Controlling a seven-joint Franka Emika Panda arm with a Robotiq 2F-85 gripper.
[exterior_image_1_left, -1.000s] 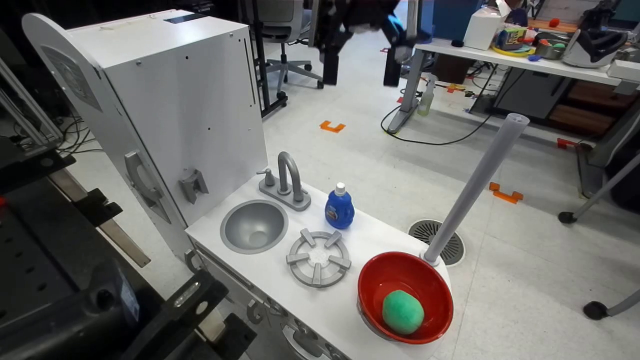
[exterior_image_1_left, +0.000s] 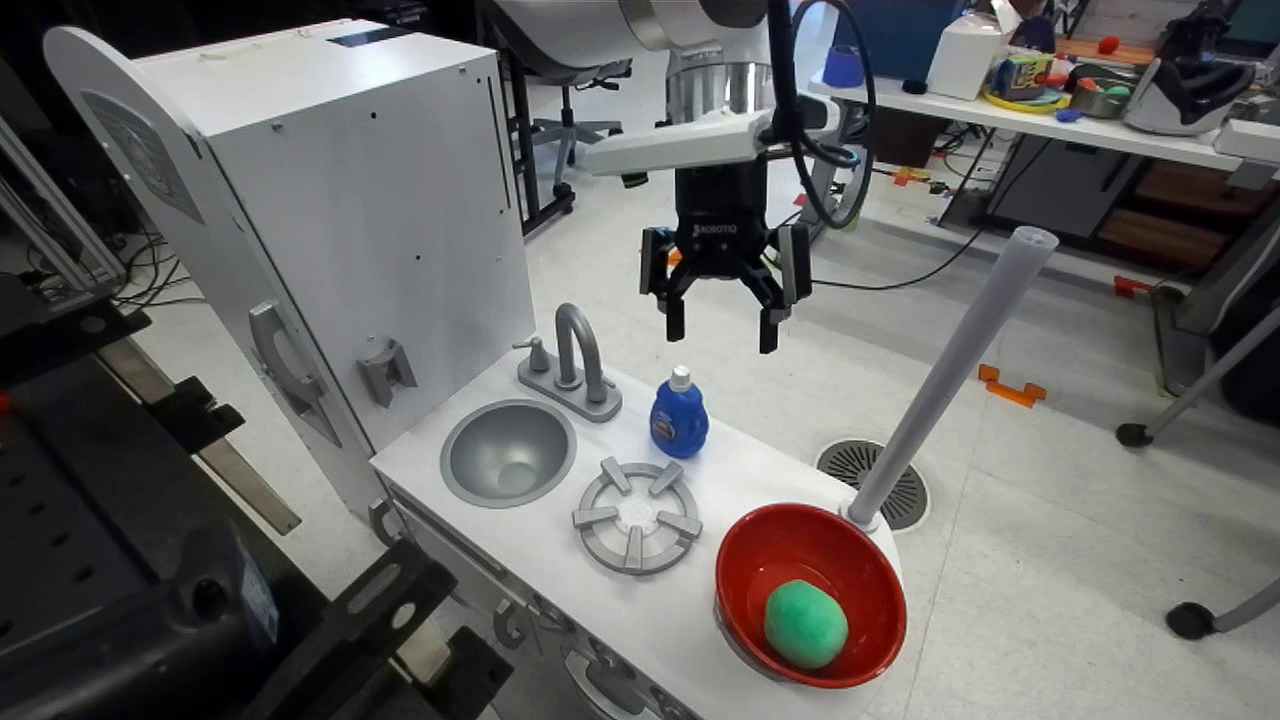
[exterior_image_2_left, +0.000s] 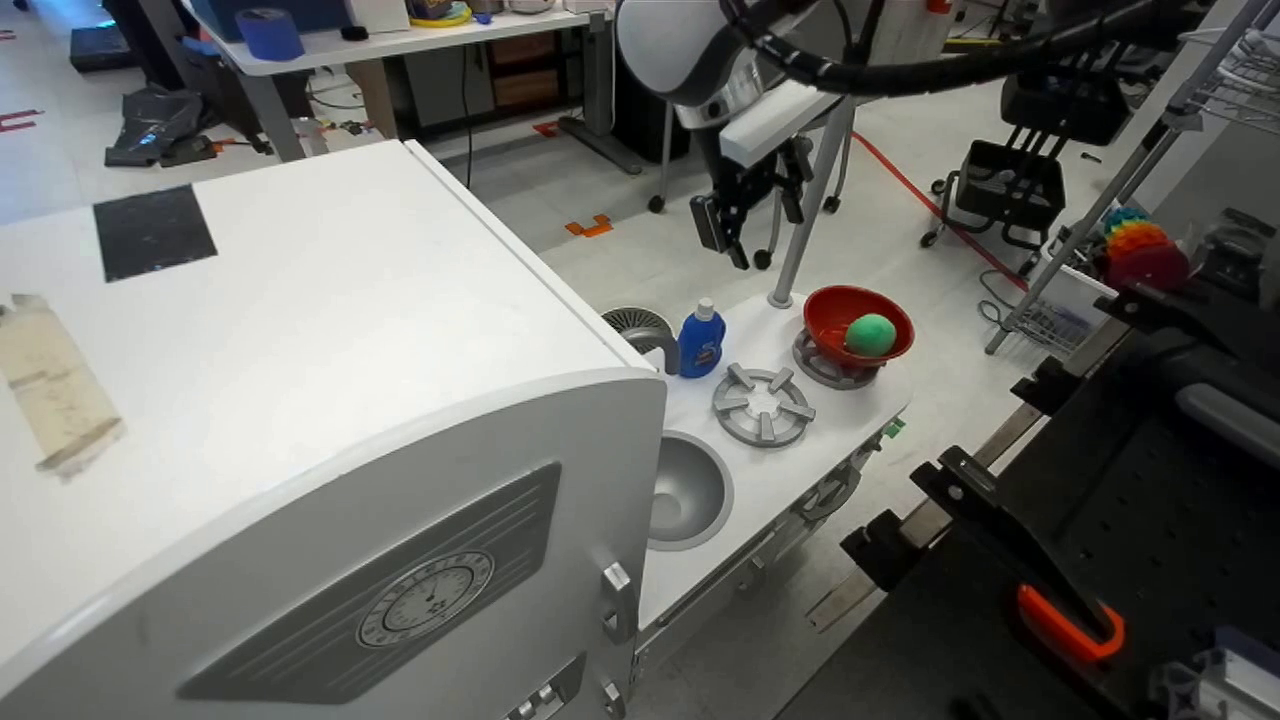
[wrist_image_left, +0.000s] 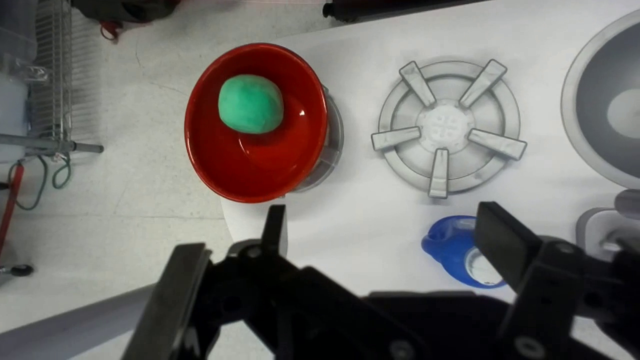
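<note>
Above the back edge of the toy kitchen counter, my gripper (exterior_image_1_left: 721, 336) hangs wide open with nothing between its fingers. In the wrist view its two fingers (wrist_image_left: 274, 231) stand far apart, the right one covering part of a blue bottle with a white cap (wrist_image_left: 456, 249). That bottle (exterior_image_1_left: 679, 416) stands upright beside the sink, below my gripper and apart from it. At the counter's end a red bowl (exterior_image_1_left: 750, 546) sits over a burner, a round green object (exterior_image_1_left: 806, 625) lying inside it. The same bowl (exterior_image_2_left: 830, 314) and green object (exterior_image_2_left: 871, 335) show in exterior view 2.
A bare grey burner (exterior_image_1_left: 636, 518) lies between the bowl and the sink (exterior_image_1_left: 507, 454). The faucet (exterior_image_1_left: 576, 354) rises behind the sink. Next to the bowl a slanted grey pole (exterior_image_1_left: 954, 372) stands up, and a tall white cabinet (exterior_image_1_left: 372, 216) borders the counter's other end.
My gripper has come down a long way, from the top of exterior view 1 to above the blue bottle. It was open before as well. Bottle, bowl and green object have not moved.
</note>
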